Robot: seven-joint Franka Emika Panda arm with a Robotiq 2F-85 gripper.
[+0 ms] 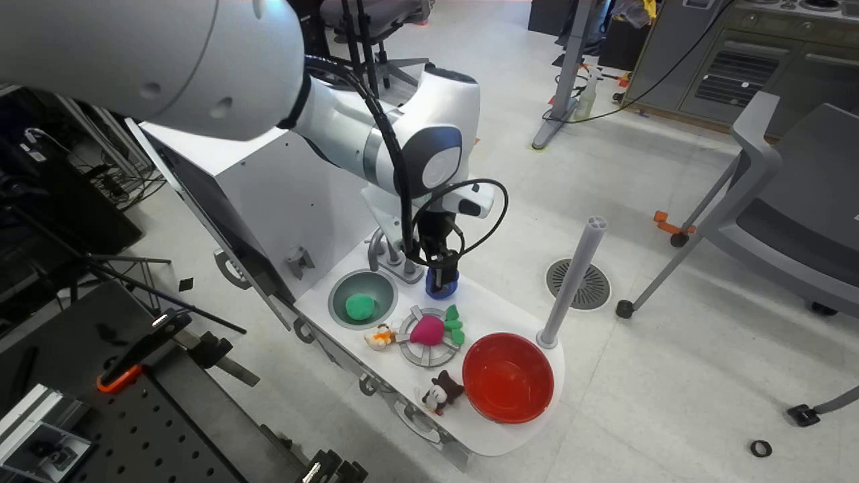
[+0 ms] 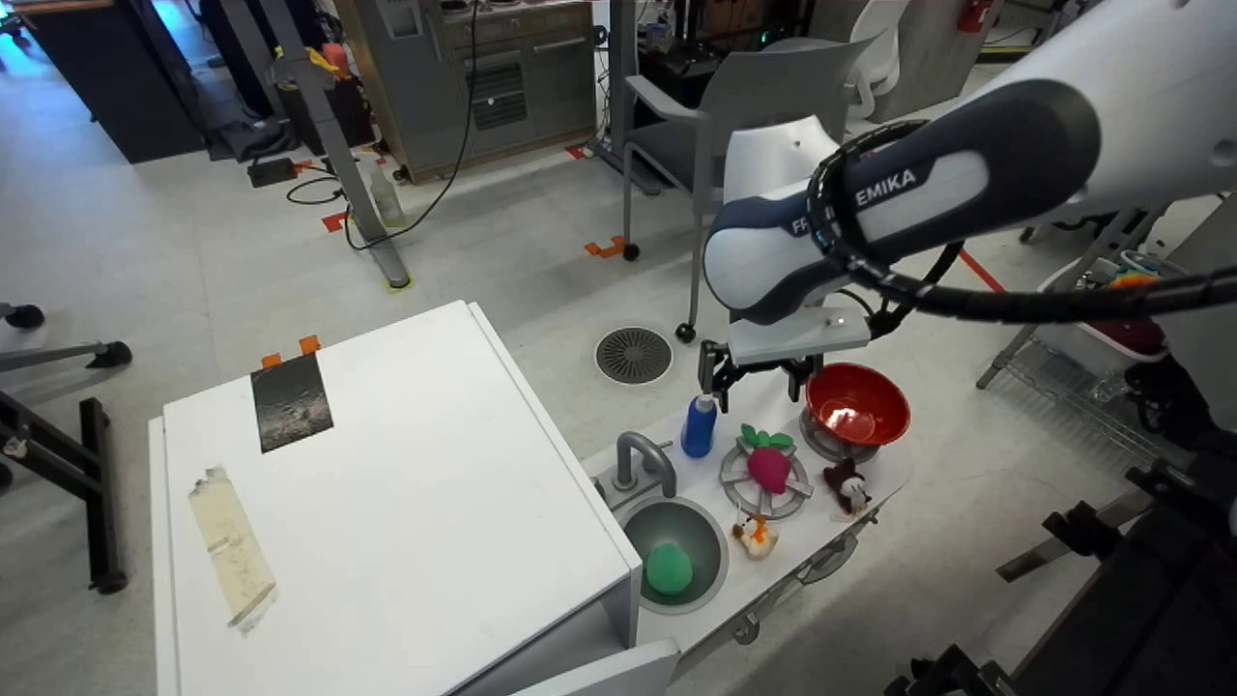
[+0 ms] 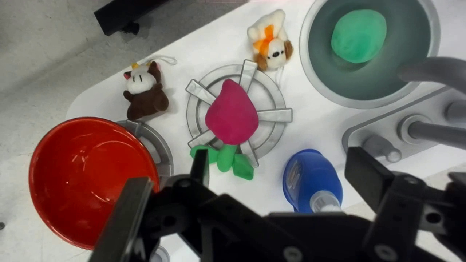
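My gripper stands open over the back of the white toy kitchen counter, nothing held. A blue bottle (image 3: 311,181) with a pale cap shows between the two fingers in the wrist view, closer to the right-hand one. Exterior view 2 puts that bottle (image 2: 698,429) upright beneath one finger; whether they touch I cannot tell. On the grey burner lies a magenta plush vegetable (image 3: 232,114) with green leaves. A red bowl (image 3: 94,174) sits at the counter's rounded end, partly behind a finger in the wrist view.
A grey sink (image 3: 371,87) holds a green plush ball (image 3: 359,35), with a faucet (image 3: 437,72) beside it. Near the front edge lie a white dog plush (image 3: 269,41) and a brown cow plush (image 3: 146,91). A grey post (image 1: 573,282) rises behind the bowl.
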